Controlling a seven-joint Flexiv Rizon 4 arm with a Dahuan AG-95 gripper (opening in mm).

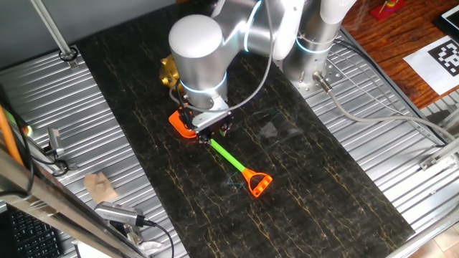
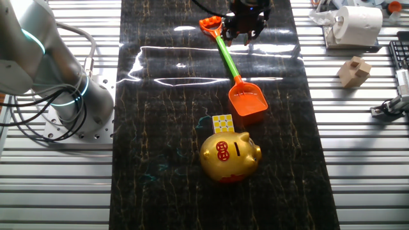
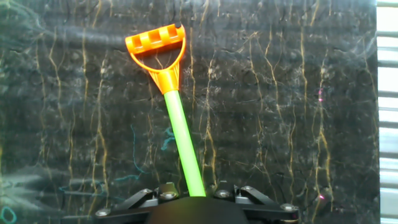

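A toy shovel lies on the dark marble-patterned mat, with a green shaft (image 1: 228, 155), an orange D-shaped handle (image 1: 259, 183) and an orange scoop (image 2: 248, 99). My gripper (image 1: 213, 134) hangs over the shovel, pointing down. From exterior view 2, the gripper (image 2: 245, 32) appears raised above the mat, beside the handle end in the picture. In the wrist view the green shaft (image 3: 182, 143) runs down between the two spread sides of my gripper. The fingers look open, apart from the shaft; their tips are partly hidden by a dark housing.
A golden piggy bank (image 2: 228, 157) and a yellow-topped puzzle cube (image 2: 222, 123) stand close to the scoop. Off the mat, a wooden block (image 2: 354, 72) and a paper roll (image 2: 356, 25) sit on the slatted metal surface. Much of the mat is bare.
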